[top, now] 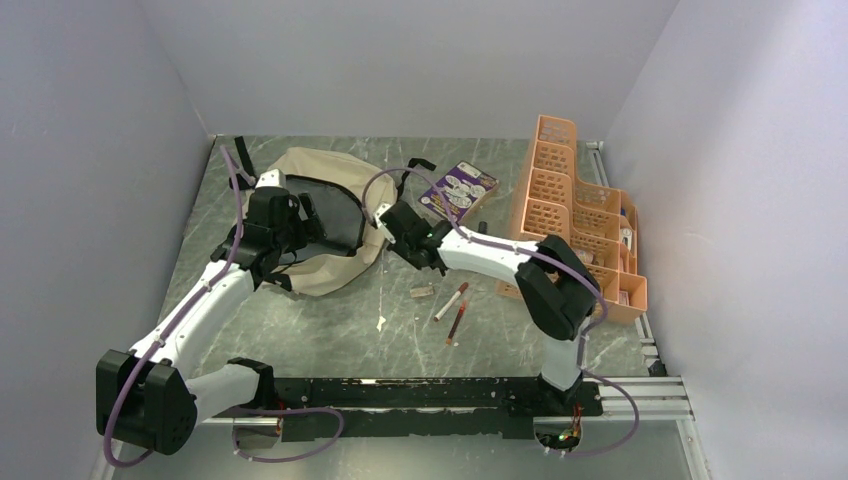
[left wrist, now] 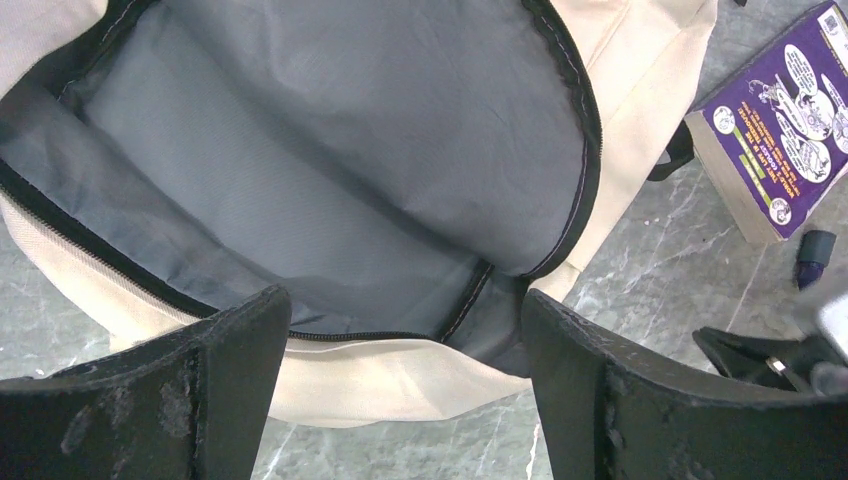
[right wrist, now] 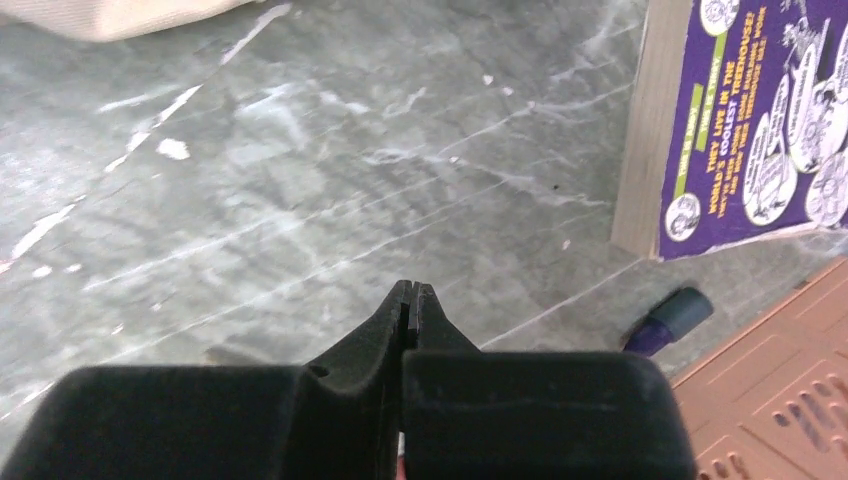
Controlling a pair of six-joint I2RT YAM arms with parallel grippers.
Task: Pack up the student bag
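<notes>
The beige bag [top: 342,172] lies open at the left, its grey lining [left wrist: 330,170] filling the left wrist view. Over it hangs my left gripper [top: 304,220], fingers apart and empty. Right of the bag, above the table, is my right gripper [top: 392,240], shut; whatever it may grip cannot be made out. A purple book [top: 458,188] [right wrist: 750,120] lies at the back, with a dark-capped object [right wrist: 670,318] near it. A small pale block [top: 421,292], a white-and-red marker [top: 451,302] and a red-brown pen [top: 456,323] lie toward the front.
An orange multi-compartment organizer [top: 570,181] stands along the right side. The front middle of the table is mostly clear apart from small items and scraps. Grey walls border the left, back and right.
</notes>
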